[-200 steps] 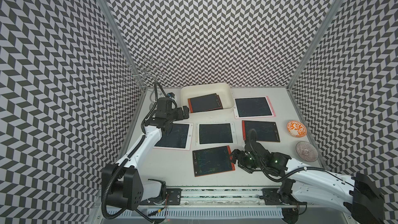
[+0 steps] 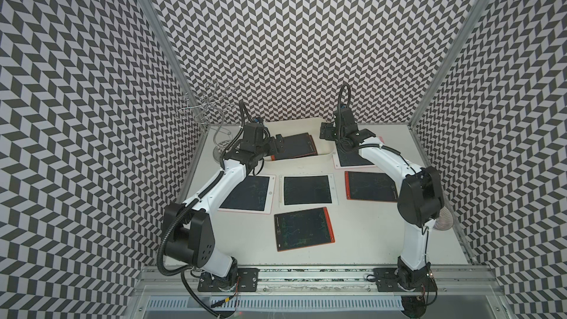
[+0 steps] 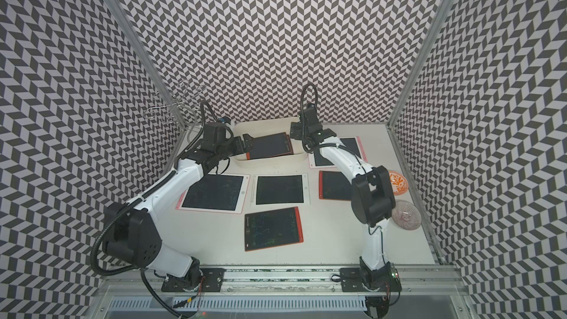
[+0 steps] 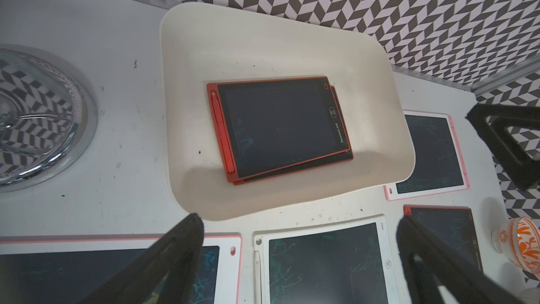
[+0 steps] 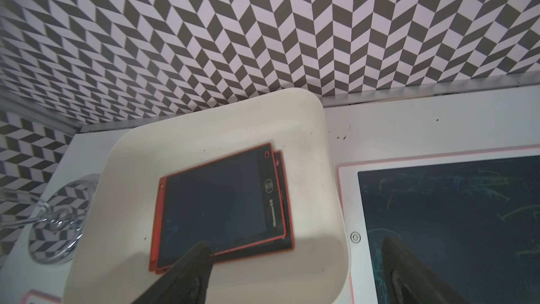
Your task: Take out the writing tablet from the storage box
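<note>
The cream storage box (image 4: 197, 45) sits at the back middle with two red-edged writing tablets (image 4: 281, 123) stacked inside, the upper slightly offset over the lower. My left gripper (image 2: 274, 143) hangs open over the box's left end, its blurred fingers at the bottom of the left wrist view, nothing between them. My right gripper (image 2: 326, 130) is open above the box's right end, also empty. In the right wrist view both tablets lie flat in the box.
Several other tablets (image 2: 304, 227) lie around the box. A chrome stand (image 4: 50, 118) stands back left. An orange bowl (image 3: 397, 182) and a pinkish dish (image 3: 406, 215) are at the right edge. Some bare table is at front right.
My right gripper has risen and moved from the front right to the box's right end. My left gripper has moved right and back, closer over the box.
</note>
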